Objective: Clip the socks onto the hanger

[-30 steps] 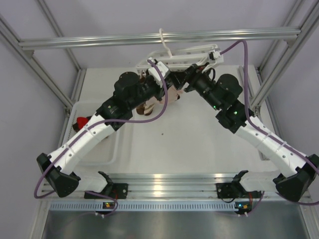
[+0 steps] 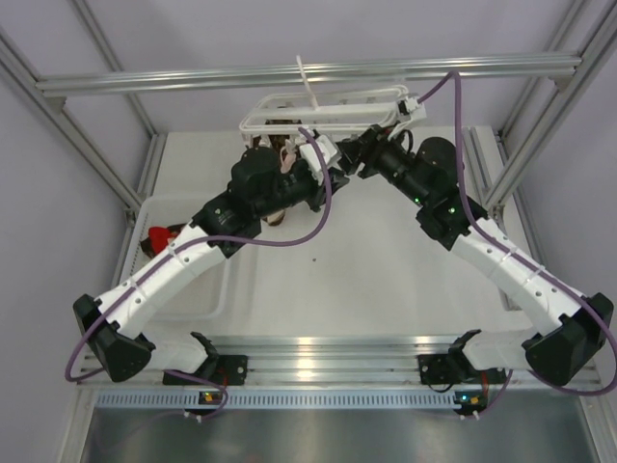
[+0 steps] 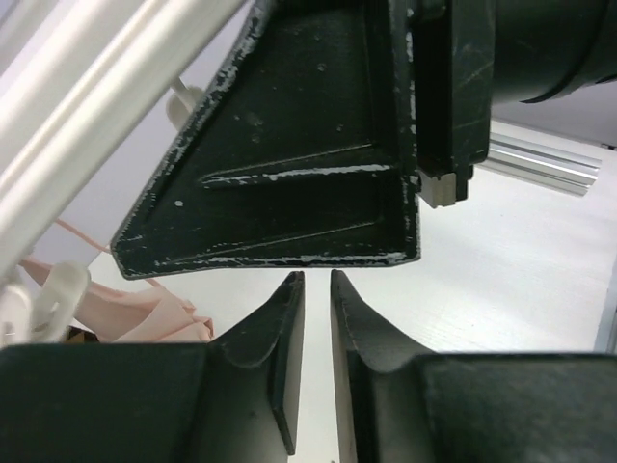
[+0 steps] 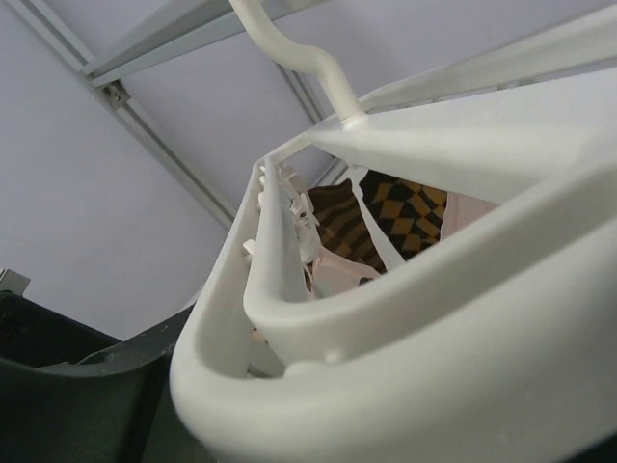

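Observation:
The white hanger [image 2: 337, 113] hangs near the rail, its right end beside my right gripper [image 2: 359, 151]. That gripper looks shut on the hanger; its fingers are hidden behind the hanger frame [image 4: 405, 338] in the right wrist view. Just left of it, below the bar, is my left gripper. Its fingers stand a narrow gap apart, with only white surface visible between them. A pink sock [image 3: 145, 313] shows beneath the hanger at the left. Brown patterned socks [image 4: 400, 207] and pink cloth hang beyond the frame, near white clips [image 4: 301, 217].
A metal rail [image 2: 193, 82] crosses the back above the hanger. On the left stands a white bin [image 2: 193, 307] with a red item [image 2: 160, 238] inside. Both grippers are very close together. The white floor [image 2: 337, 280] in front is clear.
The hanger and its hook have shifted left, with my right gripper moving slightly left too. The socks have swung left. My left gripper has moved a little to the right and down.

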